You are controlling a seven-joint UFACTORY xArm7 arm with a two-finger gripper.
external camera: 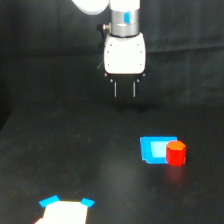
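Observation:
My gripper [125,92] hangs high at the back of the scene, pointing down. Its two thin fingers stand apart, with dark background showing between them and no object there. Well below it and to the right, a red block [176,153] sits on the dark surface. The block overlaps the right edge of a blue square [147,143] with a paler middle. At the lower left, a white object [65,213] is cut off by the bottom edge of the view, with blue corners [48,201] showing around it.
The dark table [90,150] is bare between the blue square and the white object. Dark curtain-like cloth [190,60] covers the back. No obstacle shows beneath the gripper.

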